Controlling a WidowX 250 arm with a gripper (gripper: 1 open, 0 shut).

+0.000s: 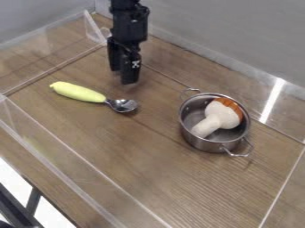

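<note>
The black gripper (127, 68) hangs at the top centre of the camera view, open, above the wooden surface behind a spoon. The spoon, with a thick yellow handle (78, 92) and metal bowl (123, 106), lies on the left. A steel pot (188, 127) with two handles sits at the right, holding a white mushroom-like object (218, 119) with an orange-brown top.
Pale walls or rims border the wooden floor (152, 178) at the back and along the left. The front centre and front right of the surface are clear.
</note>
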